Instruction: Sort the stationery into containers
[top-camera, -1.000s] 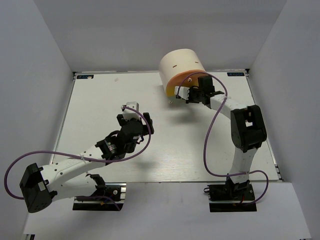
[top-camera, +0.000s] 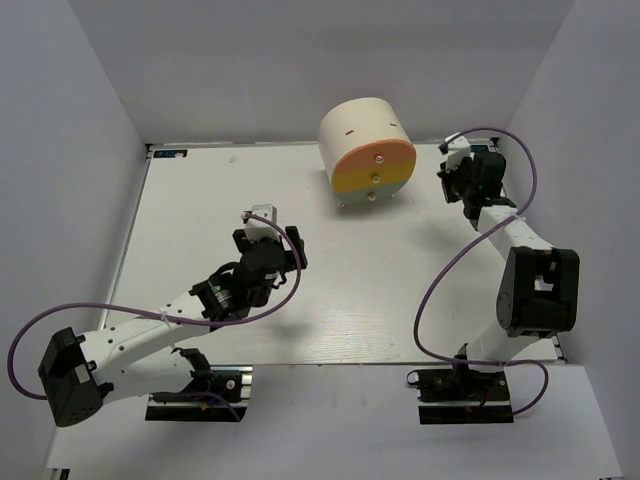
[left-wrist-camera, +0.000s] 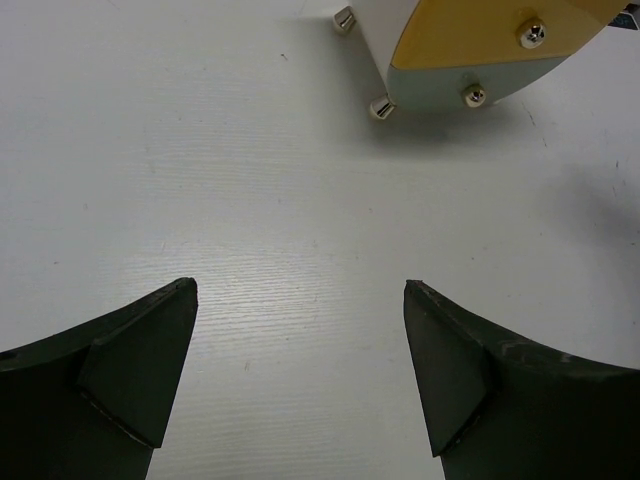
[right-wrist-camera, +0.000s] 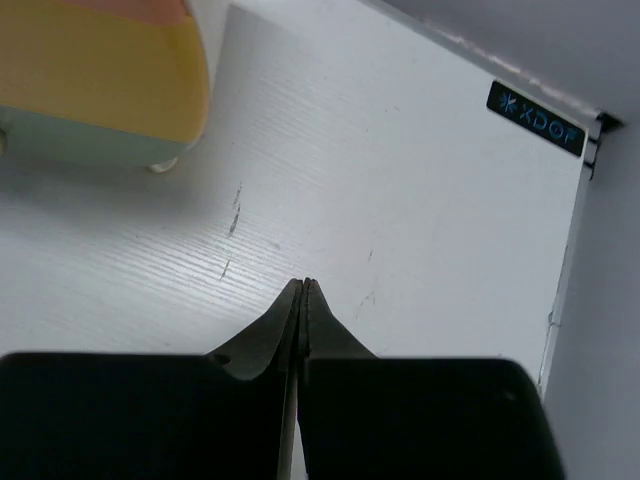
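Observation:
A white rounded container (top-camera: 365, 122) with orange, yellow and grey-green drawer fronts stands at the back centre of the table. Metal knobs (left-wrist-camera: 532, 34) stick out from its front, and all the drawers look shut. No loose stationery shows on the table in any view. My left gripper is open over bare table, in front of the container and to its left, with nothing between its fingers. Over the back right part of the table hangs my right gripper; its fingers meet, and nothing shows between them.
The white table (top-camera: 340, 290) is clear in the middle and at the left. Grey walls rise at the back and both sides. A dark label (right-wrist-camera: 536, 117) marks the back right corner, close to the right arm.
My right gripper has moved away from the front of the container, off to the right and towards the back right corner. The left arm and the container stay where they were.

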